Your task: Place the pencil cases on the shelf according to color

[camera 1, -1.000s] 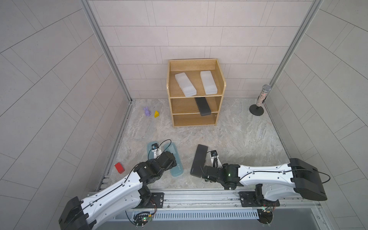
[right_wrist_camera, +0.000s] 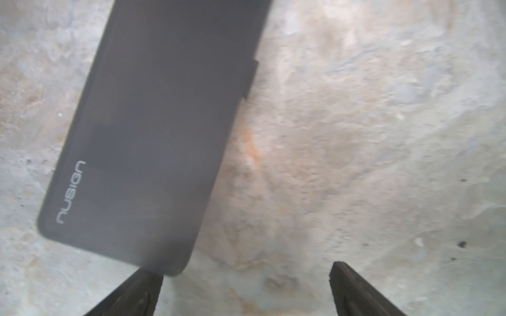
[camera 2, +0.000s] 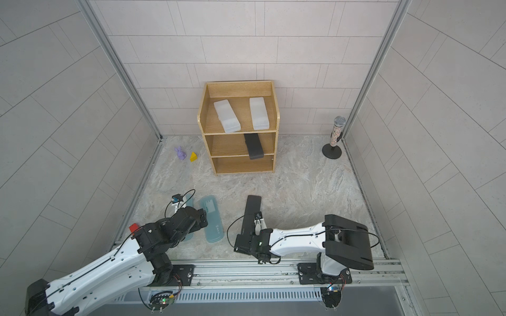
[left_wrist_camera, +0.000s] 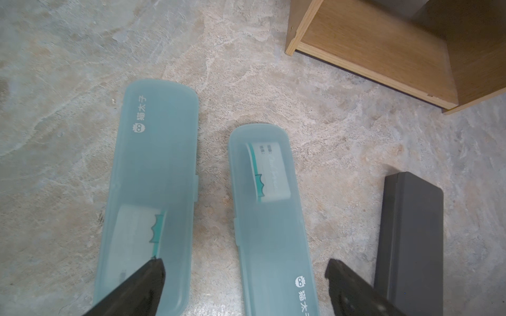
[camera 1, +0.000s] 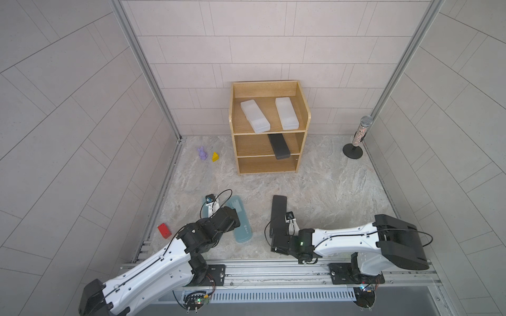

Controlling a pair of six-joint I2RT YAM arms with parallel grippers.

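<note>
Two translucent teal pencil cases (left_wrist_camera: 268,221) lie on the marble table below my left gripper, whose fingers are apart with only the cases and table beneath. My open right gripper is low over the table at the near end of a dark grey case (right_wrist_camera: 147,131), nothing held. The wooden shelf (camera 1: 267,168) has two white cases (camera 1: 255,115) on top and a dark case (camera 1: 278,146) on the middle level; its bottom level is empty.
A purple figure (camera 1: 202,153) and yellow piece (camera 1: 215,157) are left of the shelf, a red block (camera 1: 164,229) at the left, and a filled clear cylinder on a black stand (camera 1: 352,151) at right. The table before the shelf is clear.
My right arm swung left. The dark case on the table now stands straighter and has shifted slightly. My left arm has moved only slightly.
</note>
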